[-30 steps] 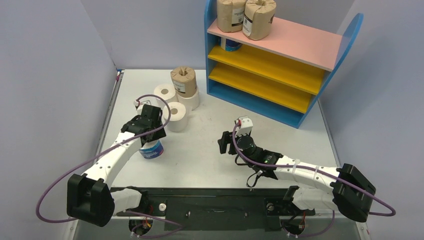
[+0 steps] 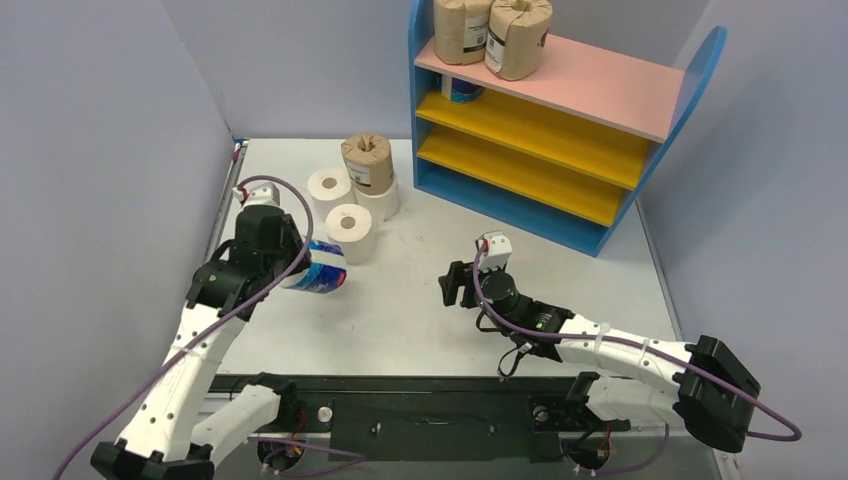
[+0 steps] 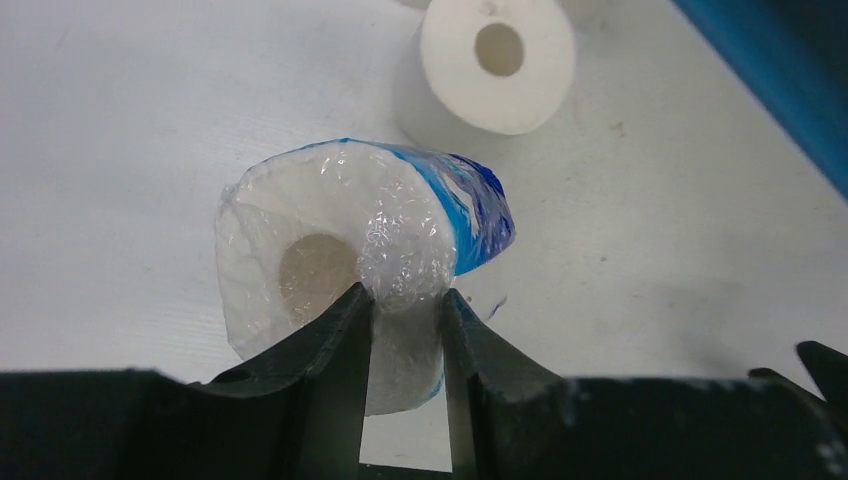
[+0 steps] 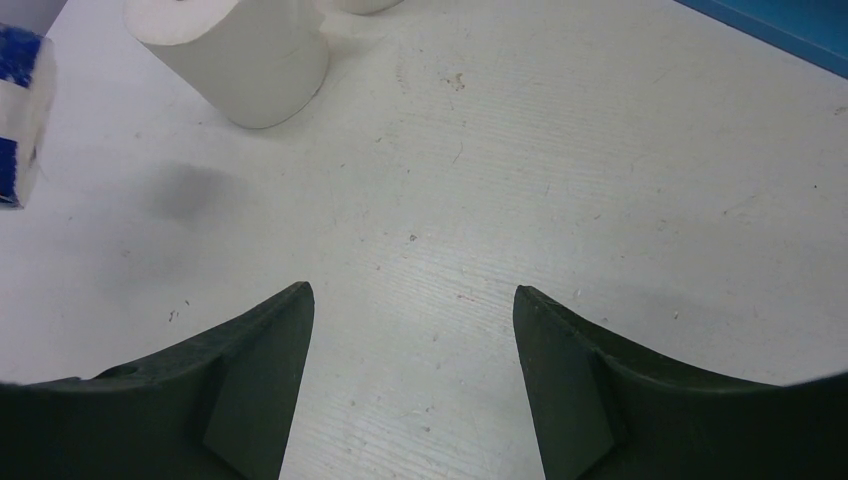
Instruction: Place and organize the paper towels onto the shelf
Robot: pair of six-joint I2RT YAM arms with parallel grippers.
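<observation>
A blue-and-white plastic-wrapped roll point(image 2: 323, 268) hangs tilted above the table, with my left gripper shut on its wrapped edge. In the right wrist view, part of this roll point(image 4: 18, 110) shows at the left border. Several bare white rolls point(image 2: 350, 228) stand behind it, and one brown-wrapped roll point(image 2: 367, 163) rests on top of a white one. The shelf point(image 2: 540, 120) has two brown-wrapped rolls point(image 2: 518, 40) on its pink top and a blue-wrapped roll point(image 2: 462, 90) on the upper yellow level. Over bare table, my right gripper is open and empty.
The lower yellow level point(image 2: 520, 178) appears clear, as does the right part of the pink top point(image 2: 610, 85). Bare table point(image 2: 420, 250) lies between the rolls and the shelf. Purple cables loop along both arms.
The left arm has risen, carrying the blue-wrapped roll up off the table and tipping it. The roll has shifted right and back in the top view. My right arm has barely moved.
</observation>
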